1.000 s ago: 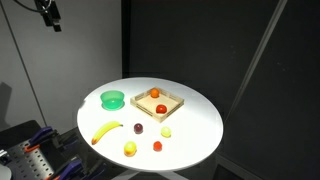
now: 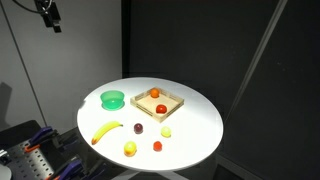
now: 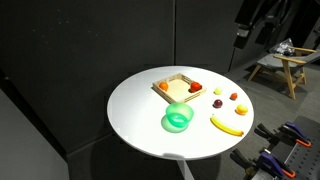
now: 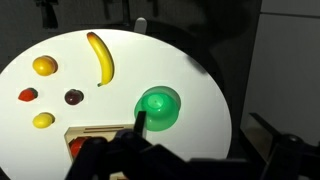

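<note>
High above the table's left side, my gripper (image 2: 57,29) hangs at the upper left of the first exterior view. In the wrist view its two dark fingers stand wide apart at the bottom, and the gripper holds nothing between them. A green bowl (image 4: 160,108) sits far below, on the white round table (image 2: 195,135). Behind it to the right is a shallow wooden box (image 2: 144,104) with an orange fruit (image 2: 154,93) and a red tomato (image 2: 161,108) inside. A yellow banana (image 2: 105,131) lies near the front left edge.
Also on the table are a dark purple fruit (image 2: 138,129), a yellow fruit (image 2: 166,132), an orange-yellow fruit (image 2: 130,149) and a small red fruit (image 2: 157,146). The table's right part is bare. Dark curtains stand behind.
</note>
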